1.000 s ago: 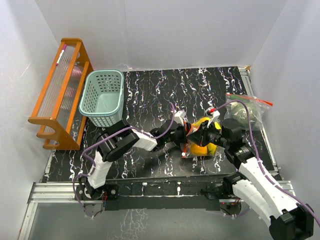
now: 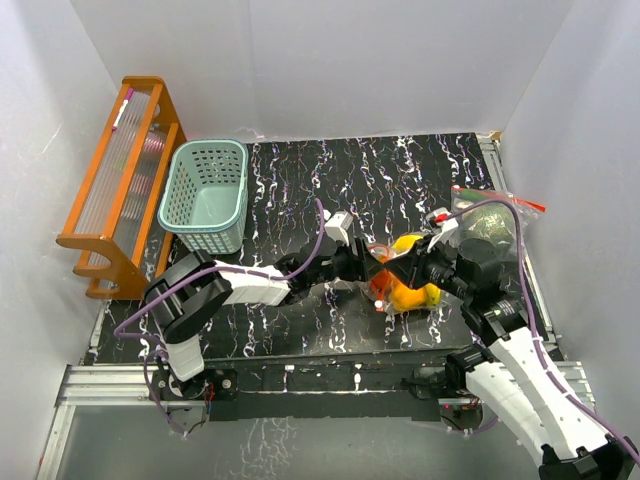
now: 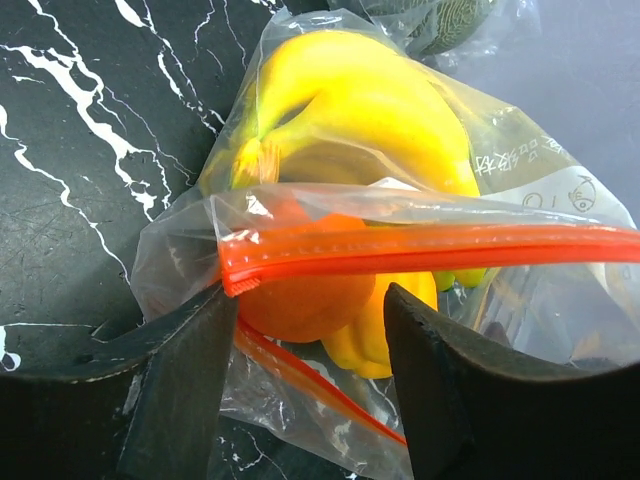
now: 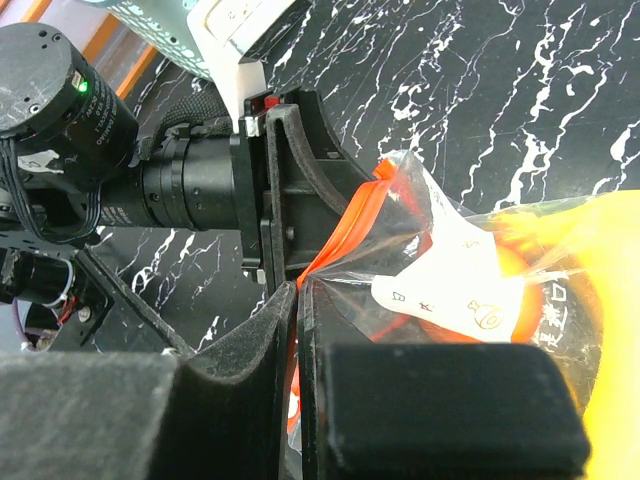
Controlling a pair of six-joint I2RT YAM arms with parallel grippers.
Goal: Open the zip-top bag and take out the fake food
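The clear zip top bag with red zipper (image 3: 420, 250) holds yellow bananas (image 3: 360, 120), an orange fruit (image 3: 300, 300) and a yellow pepper-like piece (image 3: 395, 310). My left gripper is part open at the bag's mouth, its fingers either side of the orange fruit and below the upper zipper strip. My right gripper is shut on the red zipper edge, facing the left gripper from the bag's other side. In the top view both grippers (image 2: 365, 262) meet over the bag.
A mint basket (image 2: 203, 190) and a wooden rack (image 2: 110, 250) stand on the left. A second bag (image 2: 490, 215) with a melon-like item lies at the back right. The middle of the black surface is clear.
My left arm has drawn up and slightly back to the left from the bag. The right gripper has shifted slightly, staying at the bag.
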